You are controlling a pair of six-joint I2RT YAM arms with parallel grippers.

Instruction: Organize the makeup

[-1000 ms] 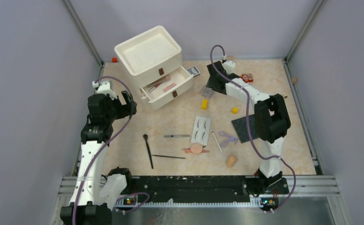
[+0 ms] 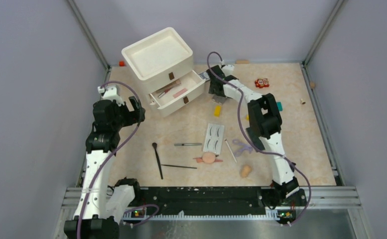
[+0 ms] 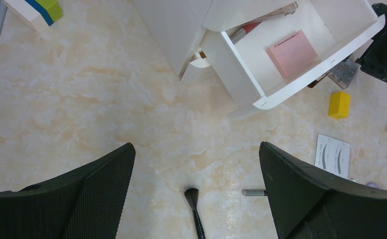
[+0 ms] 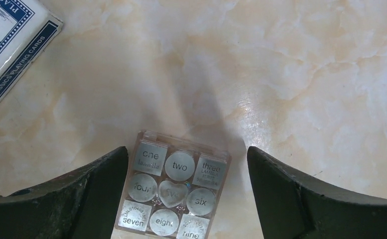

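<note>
A white drawer unit [image 2: 157, 55] has its lower drawer [image 3: 322, 72] open, holding a pink compact [image 3: 292, 52] and slim items. My right gripper is open around a clear square palette [image 4: 201, 201] with numbered compartments, low over it beside the drawer. My left gripper is open above bare table at the left, nothing between its fingers. Brushes [image 2: 157, 162], a lash tray [image 2: 213, 138], a peach round item [image 2: 208, 158], purple scissors [image 2: 242, 145] and a sponge [image 2: 246, 171] lie on the table.
A card box [image 4: 12, 45] lies behind the palette. Yellow blocks [image 2: 217, 110], a dark slab [image 2: 255, 138] partly under the right arm, and a red item [image 2: 262, 82] lie around. The left side of the table [image 2: 129, 154] is mostly clear.
My right gripper and arm have moved leftward, toward the drawer and over the clear palette. The left arm has not moved.
</note>
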